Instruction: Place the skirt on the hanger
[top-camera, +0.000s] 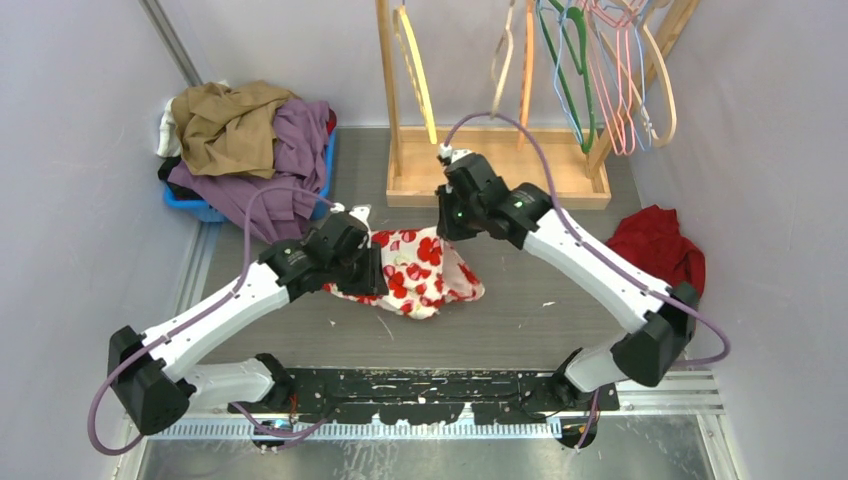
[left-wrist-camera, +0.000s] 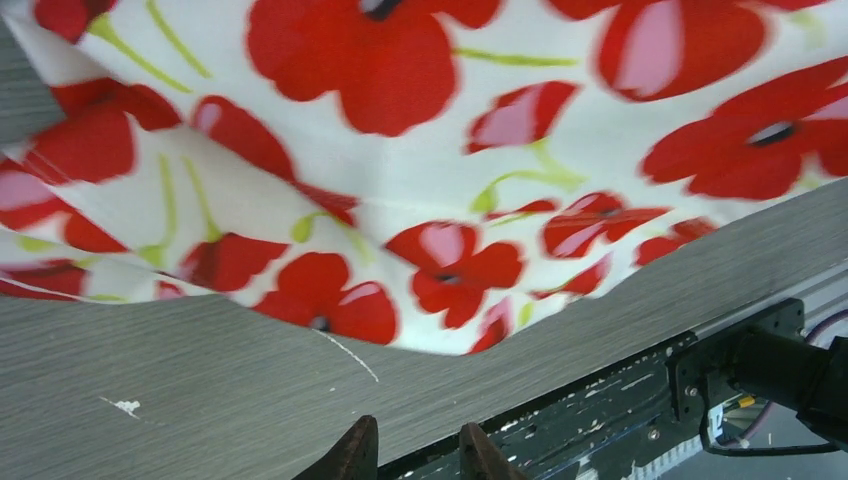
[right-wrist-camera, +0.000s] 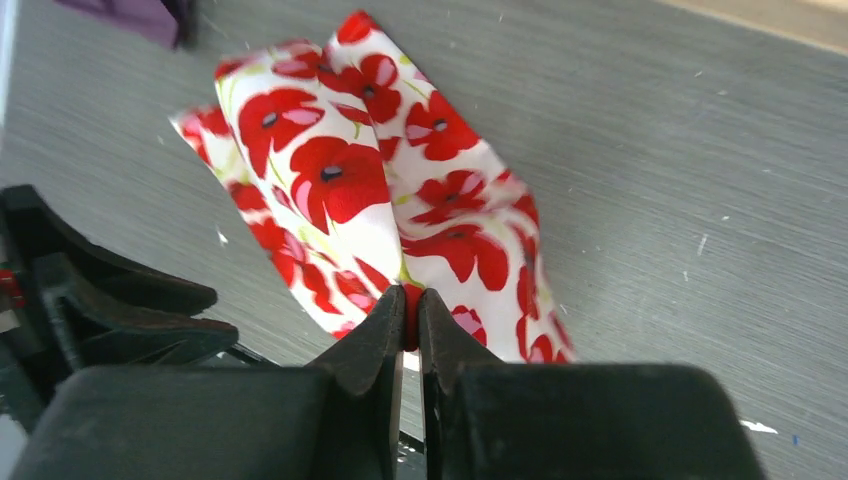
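The skirt, white with red poppies, hangs partly lifted over the grey floor between my two arms. My right gripper is shut on a red bit of its edge, and folds fall away below. At the skirt's left side in the top view, my left gripper is open. The left wrist view has its fingertips apart with bare floor between them, while the cloth spreads beyond. Several hangers hang from the rack, among them a yellow hanger, a cream hanger and a green hanger.
The rack's wooden base stands at the back, close to my right arm. A blue basket heaped with brown and purple clothes is at the back left. Dark red cloth lies at the right wall. Floor to the front is clear.
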